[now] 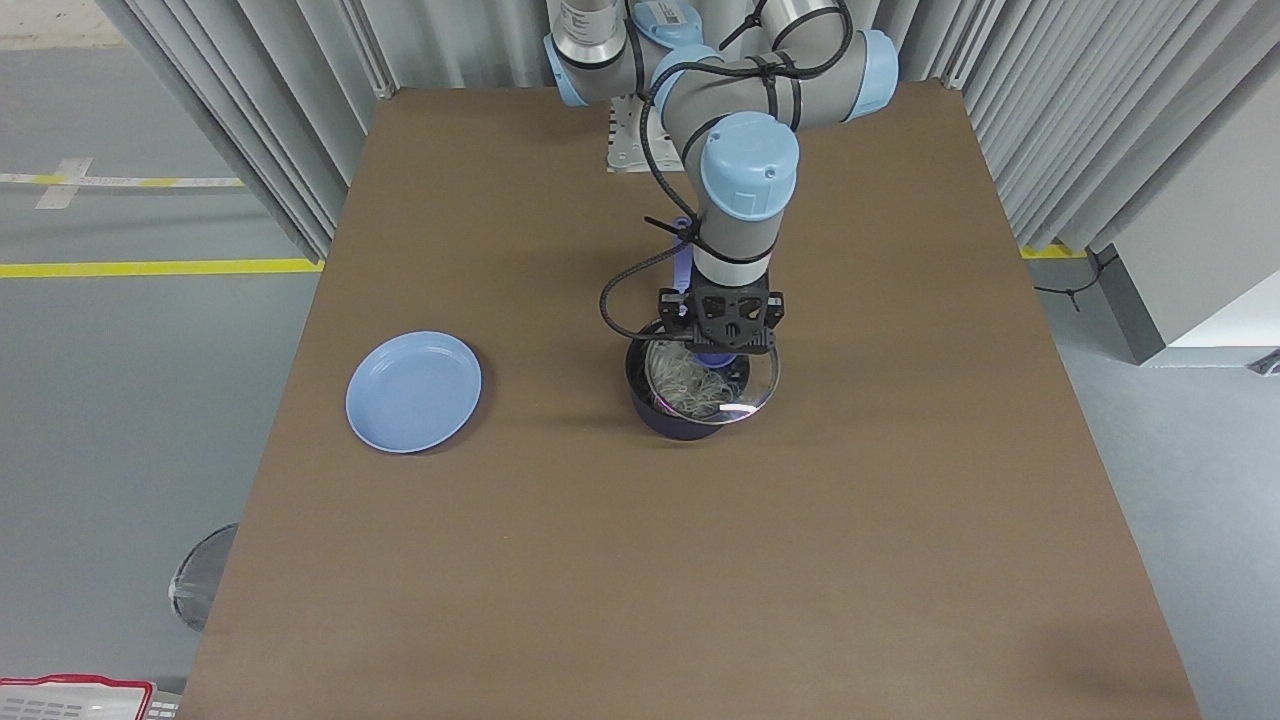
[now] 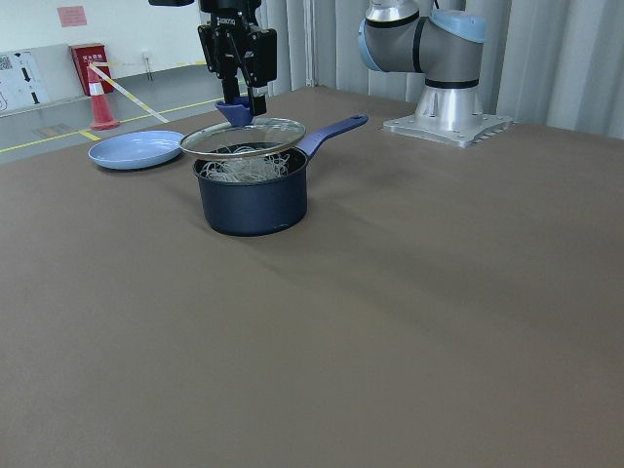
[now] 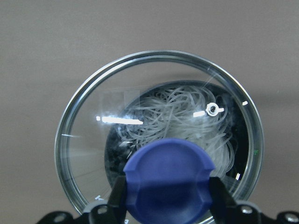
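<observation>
My gripper is shut on the blue knob of a glass lid, holding the lid just over the dark blue saucepan. The lid sits slightly off the pot's outline in the wrist view. Pale noodles show through the glass. The pan's blue handle points back toward my arm's base. In the front view my wrist hides much of the pan and handle.
A light blue plate lies to the pan's left in the front view. My arm stands on a metal base at the back. The brown table is clear in front and at the right side.
</observation>
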